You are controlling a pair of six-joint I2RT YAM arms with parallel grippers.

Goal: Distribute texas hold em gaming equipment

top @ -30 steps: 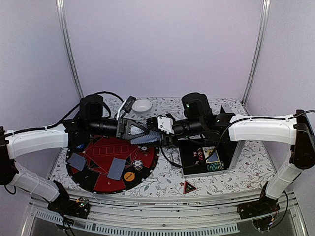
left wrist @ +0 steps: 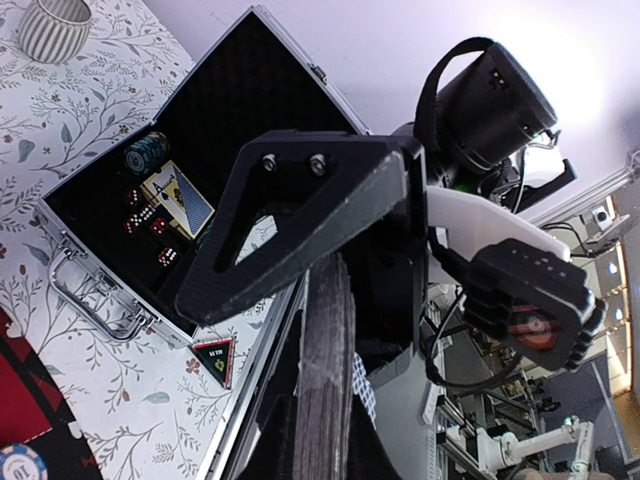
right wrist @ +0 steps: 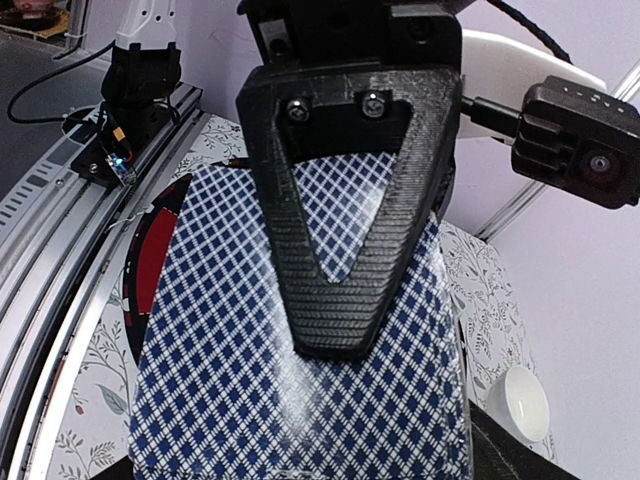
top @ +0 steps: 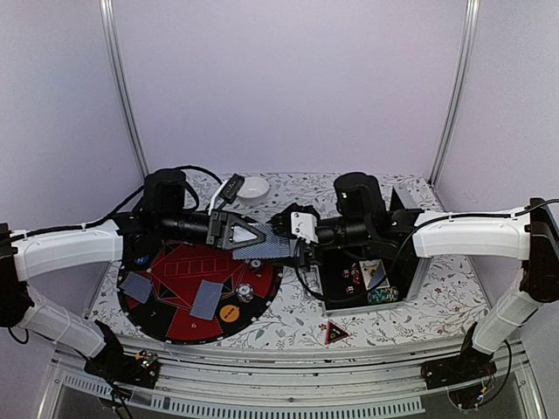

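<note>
My left gripper [top: 244,231] is shut on a blue checked card deck [right wrist: 215,330], held in the air over the right edge of the red round mat [top: 188,266]. My right gripper [top: 284,236] meets it from the right at the deck; whether its fingers are open or closed on the cards is unclear. In the right wrist view the deck fills the middle, under a left finger. The open case [left wrist: 100,200] holds dice, chips and cards. Two card piles [top: 206,299] [top: 135,286] lie on the mat.
A white bowl [top: 252,188] stands at the back. A triangular marker [top: 335,332] lies at the front beside the case. Floral table surface shows clear around the mat's front and right of the case.
Over the last second my right gripper has shifted slightly right, with its wrist housing a little lower. The left gripper and deck have stayed almost still.
</note>
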